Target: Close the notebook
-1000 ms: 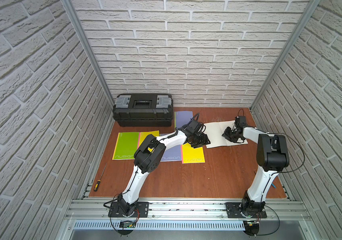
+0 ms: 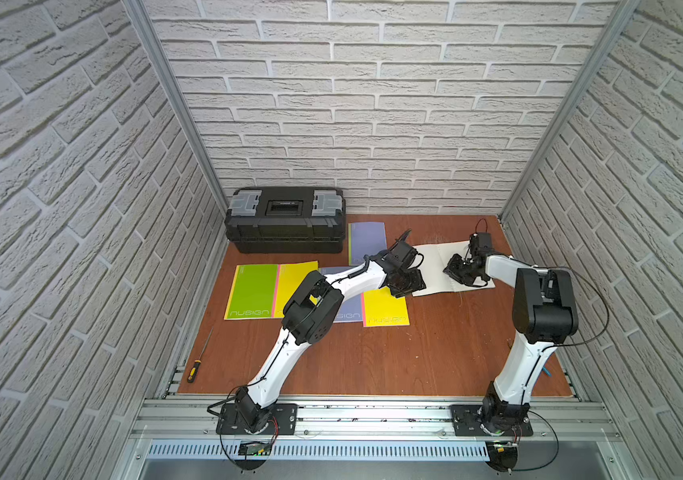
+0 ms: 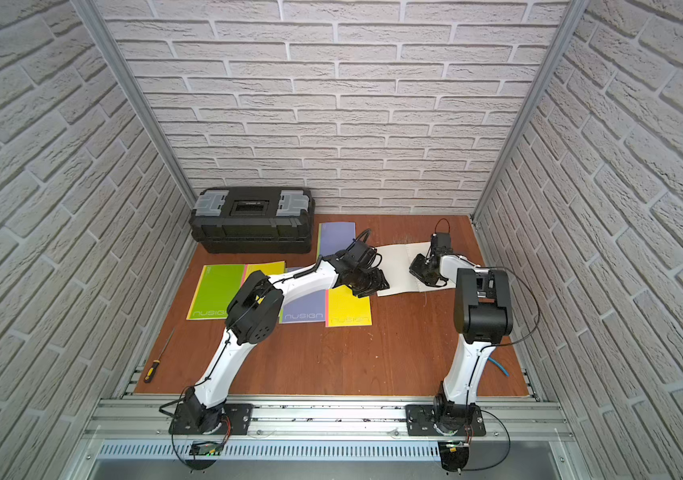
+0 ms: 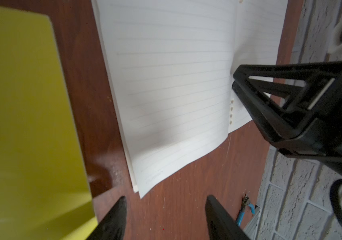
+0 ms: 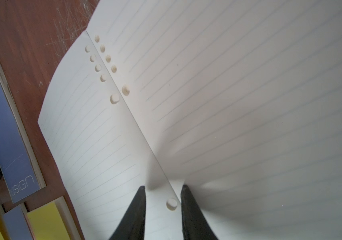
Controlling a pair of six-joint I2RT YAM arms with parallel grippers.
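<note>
The notebook (image 2: 434,270) lies open at the right rear of the table, its lined white pages facing up. In the right wrist view, the notebook's crease (image 5: 147,144) runs past a row of punched holes. My right gripper is over that crease, its fingers partly apart with only page visible behind the gap. Whether they touch the paper I cannot tell. My left gripper stands open near the notebook's left side, with bare table between its fingers. In the left wrist view, the near left page corner (image 4: 141,192) lifts slightly just beyond them.
Several closed notebooks, including a yellow one (image 2: 385,308) and a green one (image 2: 252,292), lie left of the open one. A black toolbox (image 2: 285,232) stands at the back left. A screwdriver (image 2: 193,370) lies front left. The front middle table is clear.
My left arm has moved to the right, bringing its gripper closer to the notebook's left edge. My right arm looks unmoved, and the notebook still lies open in the same place.
</note>
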